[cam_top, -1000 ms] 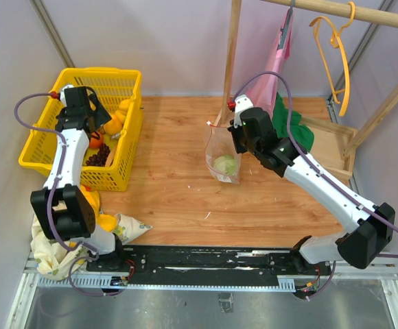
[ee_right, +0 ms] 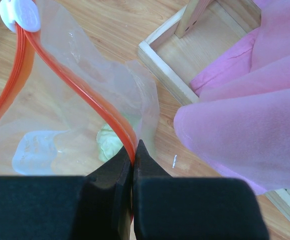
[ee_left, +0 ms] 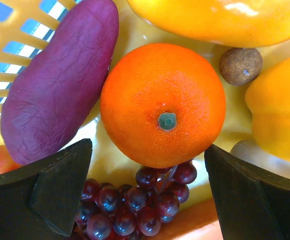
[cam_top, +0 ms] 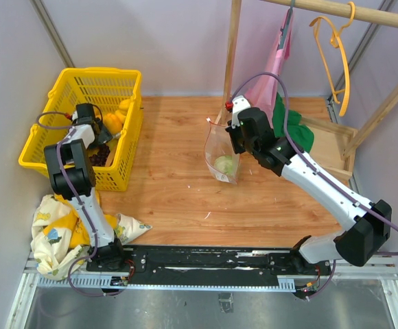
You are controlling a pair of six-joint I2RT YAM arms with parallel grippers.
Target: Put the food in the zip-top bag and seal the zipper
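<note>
My left gripper is open over an orange (ee_left: 162, 100) in the yellow basket (cam_top: 127, 168), among an eggplant-like purple vegetable (ee_left: 55, 80), grapes (ee_left: 125, 215), a yellow pepper (ee_left: 280, 105) and other food. My right gripper is shut on the red-rimmed edge of the zip top bag (cam_top: 218, 147), which stands on the wooden floor with a pale green item (ee_right: 110, 140) inside. A white slider (ee_right: 20, 15) sits on the zipper.
A wooden rack with pink cloth (ee_right: 240, 130), green cloth (cam_top: 298, 137) and a hanger (cam_top: 343, 68) stands at the right. Cloths (cam_top: 51, 226) lie front left. The middle floor is clear.
My left arm has drawn back and lowered into the basket, its gripper now over the orange. The right arm has barely moved.
</note>
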